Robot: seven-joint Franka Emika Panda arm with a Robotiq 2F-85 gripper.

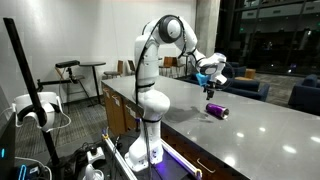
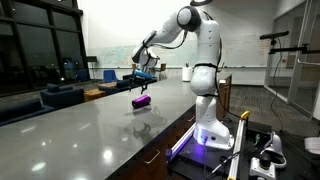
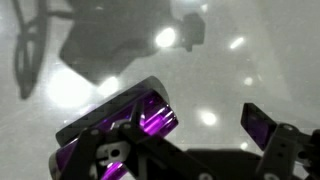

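A shiny purple cylinder [image 1: 217, 111] with dark ends lies on its side on the grey tabletop [image 1: 240, 140]. In the second exterior view my gripper [image 2: 135, 87] hangs just above the cylinder [image 2: 141, 102], apart from it. The wrist view shows my gripper open, its two fingers wide apart and bare table between them. There the cylinder [image 3: 155, 115] lies under and beside the left finger, which hides part of it.
Chairs stand behind the table's far side. Dark sofas [image 1: 245, 88] are in the background. Around the cylinder the tabletop is clear, with glare spots.
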